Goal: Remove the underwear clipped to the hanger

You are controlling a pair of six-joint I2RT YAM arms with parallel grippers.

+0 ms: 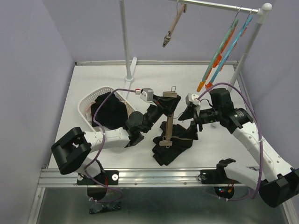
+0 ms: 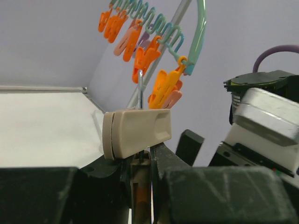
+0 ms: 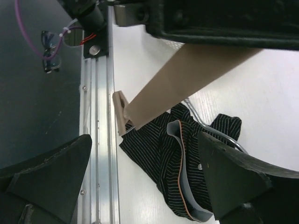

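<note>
A beige hanger (image 1: 169,126) with a clip at each end is held up by my left gripper (image 1: 167,103), which is shut on it. In the left wrist view one hanger clip (image 2: 140,133) stands just above the fingertips. Black underwear (image 1: 170,151) lies crumpled on the table below the hanger; the right wrist view shows its fine stripes (image 3: 154,147). I see no cloth hanging from the lower clip (image 3: 120,112). My right gripper (image 1: 187,125) is open, just right of the hanger, with its fingers apart and nothing gripped between them.
A white basket (image 1: 86,100) with dark cloth stands on the left. On the overhead rail (image 1: 219,5) hang another beige hanger (image 1: 175,23) and blue-green hangers (image 1: 226,46) with orange clips. The table's back middle is clear.
</note>
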